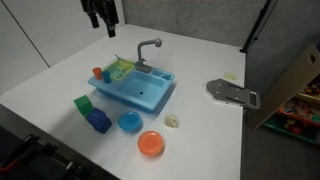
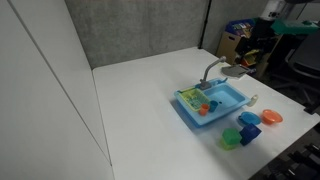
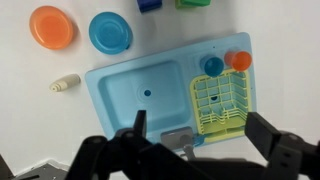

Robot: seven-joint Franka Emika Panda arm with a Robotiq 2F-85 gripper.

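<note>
My gripper (image 1: 101,32) hangs high above the far left of the table, well over the toy sink. In the wrist view its two dark fingers (image 3: 136,137) stand wide apart, with nothing held between them. Below lies the blue toy sink (image 3: 113,117) with a grey faucet (image 1: 150,43) and a yellow-green dish rack (image 3: 219,88). An orange cup (image 3: 241,61) and a blue cup (image 3: 213,66) sit side by side at the rack's end.
Near the front are a green object (image 1: 83,104), a dark blue one (image 1: 98,121), a blue dish (image 1: 130,122), an orange dish (image 1: 151,143) and a small beige piece (image 1: 171,120). A grey metal plate (image 1: 232,95) lies at right. Open table surrounds the sink.
</note>
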